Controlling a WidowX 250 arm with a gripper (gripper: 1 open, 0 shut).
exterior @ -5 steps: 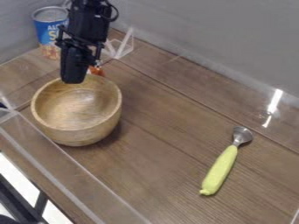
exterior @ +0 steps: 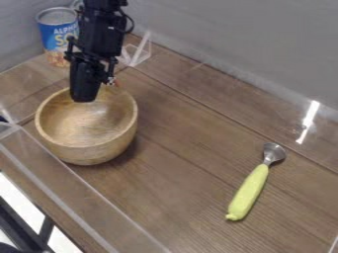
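Observation:
My black gripper [exterior: 87, 79] points down over the back part of a wooden bowl [exterior: 85, 137] at the left of the camera view, its tip near the rim. It looks shut, and I see nothing held in it. The bowl looks empty. A small red item, partly hidden, shows just behind the gripper on the right.
A blue can [exterior: 55, 36] stands at the back left corner. A scoop with a pale yellow handle [exterior: 247, 194] lies at the right. The wooden table [exterior: 199, 119] is clear between bowl and scoop. A white wall borders the back.

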